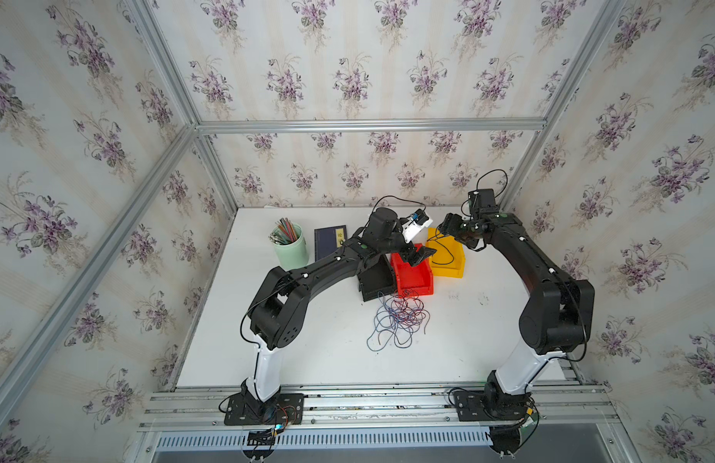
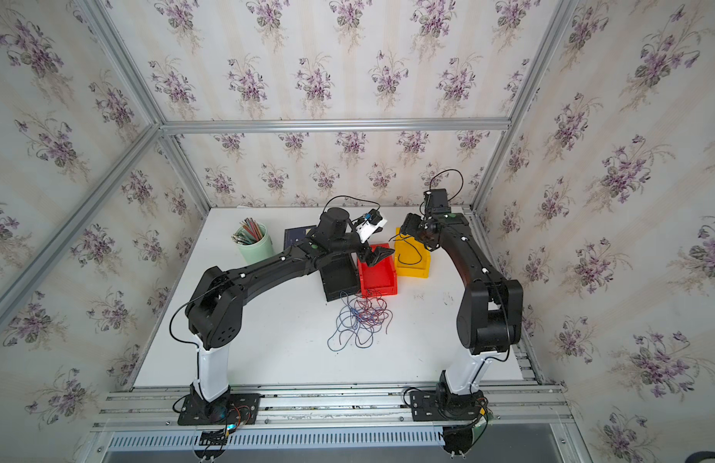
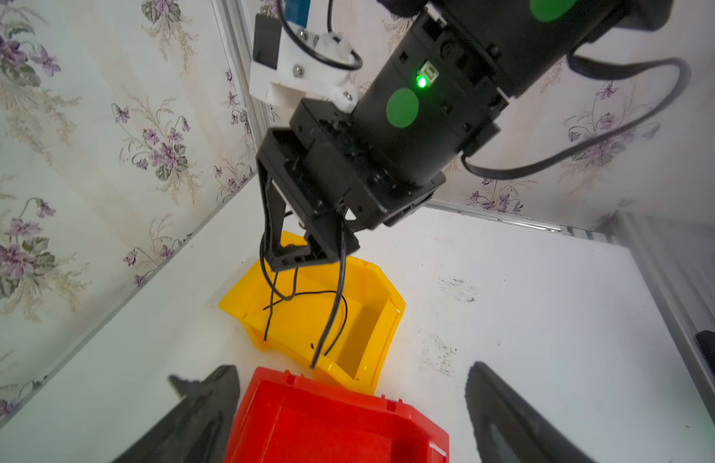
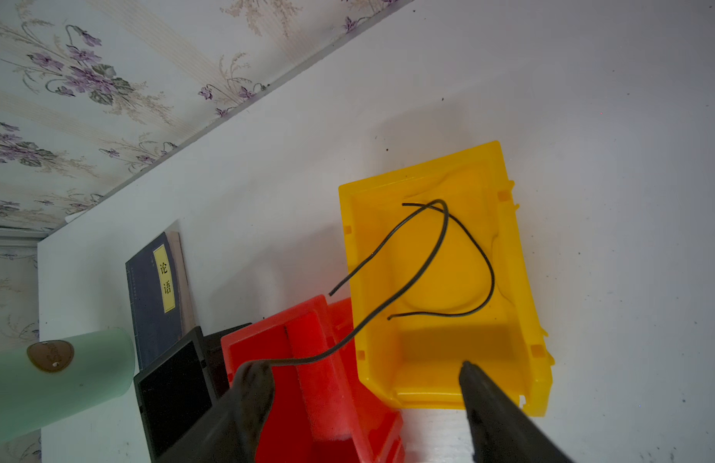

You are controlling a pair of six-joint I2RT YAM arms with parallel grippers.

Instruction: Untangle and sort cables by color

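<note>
A dark cable [image 4: 491, 274] lies in the yellow box [image 4: 536, 324]. Another dark strand arches over that box up to my right gripper [image 1: 448, 230], which is raised above it; its fingers are blurred in the right wrist view, so its grip is unclear. My left gripper [image 1: 417, 256] is open over the red box [image 1: 413, 285], facing the right gripper, with nothing visible between its fingers. A tangle of red and blue cables [image 1: 398, 318] lies on the table in front of the black box [image 1: 373, 287] and the red box.
A green pen cup [image 1: 291, 253] and a dark blue book [image 1: 328, 240] stand at the back left. The white table [image 1: 272, 347] is clear at the front left and to the right of the boxes.
</note>
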